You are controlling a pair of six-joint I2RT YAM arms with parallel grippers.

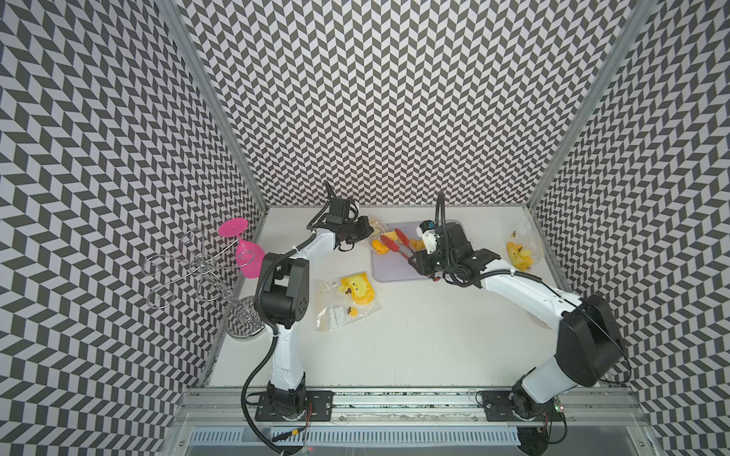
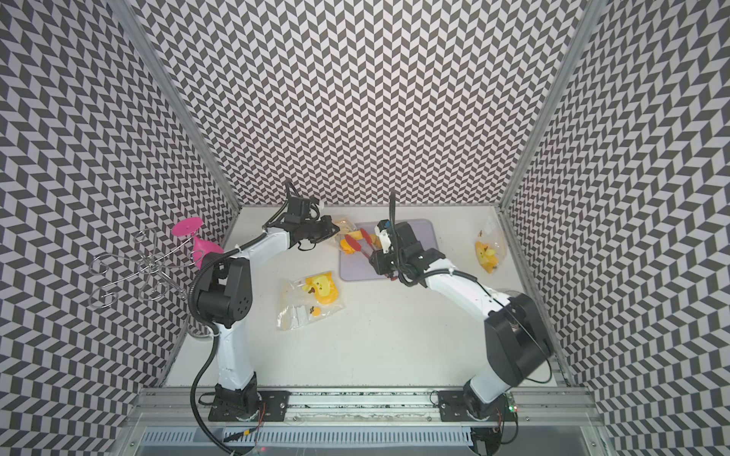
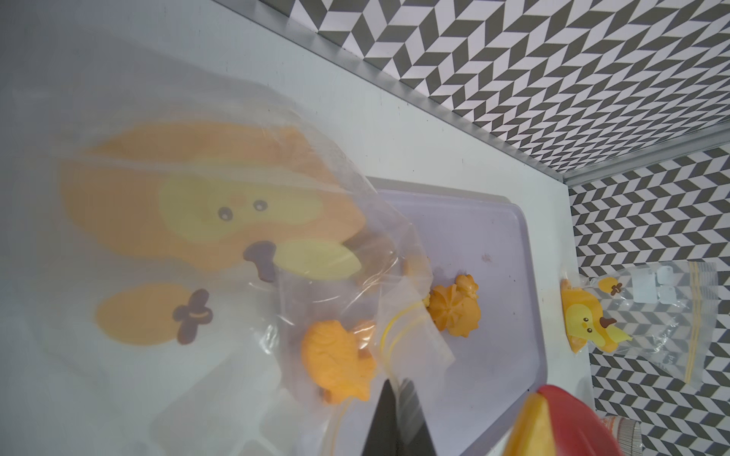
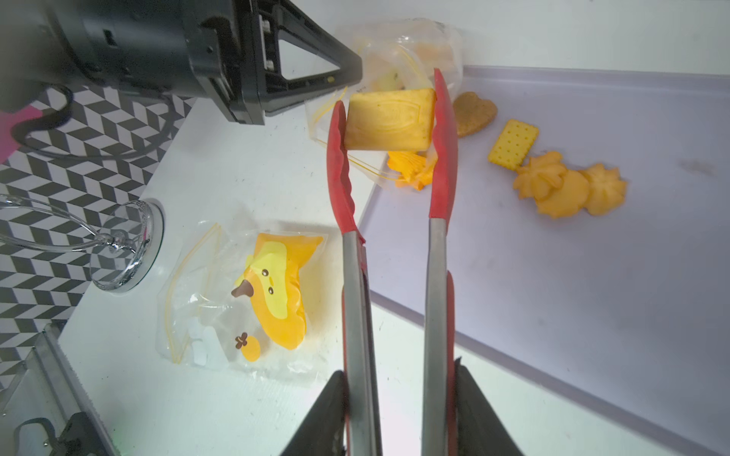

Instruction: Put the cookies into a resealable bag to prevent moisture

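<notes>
My left gripper is shut on the zip edge of a clear resealable bag (image 3: 266,197) printed with an orange dog face. In the right wrist view that bag (image 4: 448,45) lies over the tray's left end, its mouth toward the tongs. Red-tipped tongs (image 4: 437,304) stand between the wide-apart fingers of my right gripper. A rectangular yellow cookie (image 4: 389,120) sits between the tong tips. Several cookies remain on the lilac tray (image 4: 486,281): a brown heart cookie (image 4: 473,112), a yellow dotted cookie (image 4: 514,143) and flower-shaped cookies (image 4: 568,186).
A second bag (image 1: 334,311) lies flat in front of the tray; a third bag (image 1: 524,247) is at the far right. A pink funnel (image 1: 249,258) and wire stand (image 1: 201,266) occupy the left. The front middle of the table is clear.
</notes>
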